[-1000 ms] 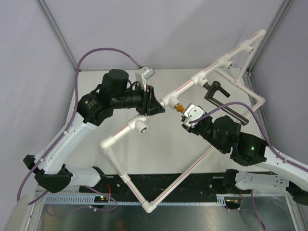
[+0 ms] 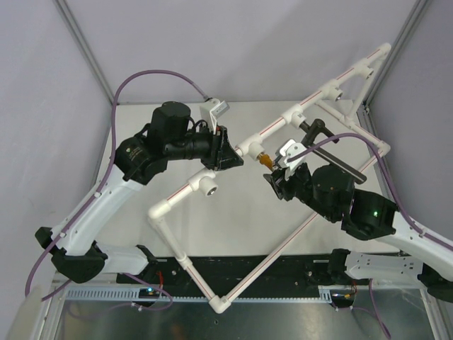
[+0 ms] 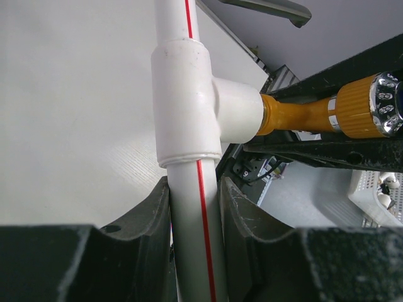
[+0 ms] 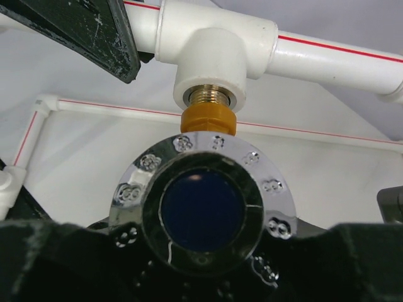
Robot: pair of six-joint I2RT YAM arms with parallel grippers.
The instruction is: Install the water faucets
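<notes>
My left gripper (image 2: 219, 149) is shut on the white pipe (image 3: 195, 264) just below a T-fitting (image 3: 182, 100). An orange-bodied faucet with chrome knurled end and dark blue cap meets the fitting's branch; brass threads (image 4: 210, 94) show at the socket in the right wrist view. My right gripper (image 2: 277, 177) has its fingers either side of the faucet in the left wrist view; whether they press on it I cannot tell. In the right wrist view the faucet's round end hides much of the space between them.
The pipe frame (image 2: 163, 207) has several other branch sockets along its diagonal. A dark metal tool (image 2: 333, 159) sits on the frame just right of the work point, near the right arm. Side walls bound the space.
My right gripper and wrist have shifted slightly up and to the right in the top view, turning a little about the faucet. The left arm stays still.
</notes>
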